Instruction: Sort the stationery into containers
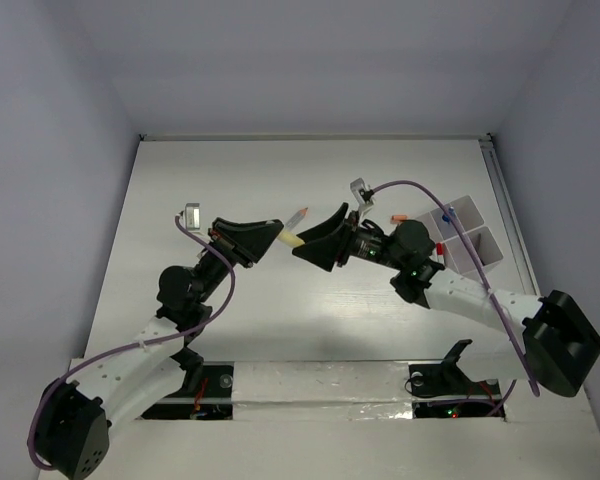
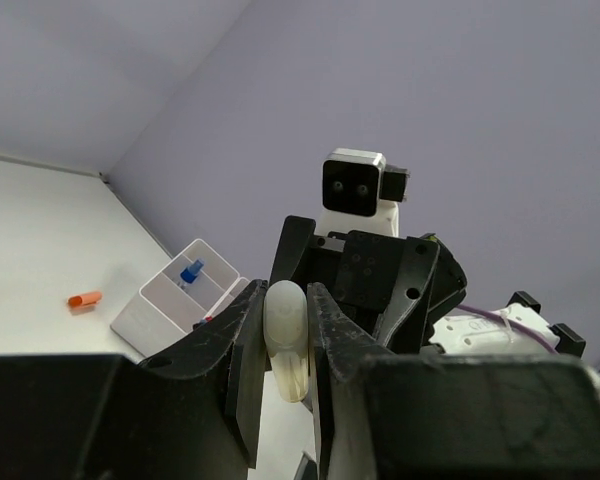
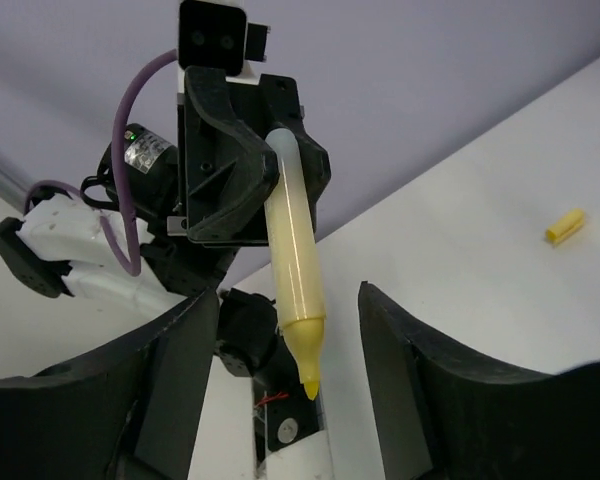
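Note:
A pale yellow marker is held in my left gripper, shut on one end, its pointed yellow tip sticking out toward my right gripper. The right one stands part open, its fingers either side of the marker's tip end, with gaps showing in the right wrist view. A yellow piece, an orange piece and a pencil-like item lie on the table.
A white compartment container holding blue and red items stands at the right, behind the right arm. The table's middle front is clear; walls bound both sides and the back.

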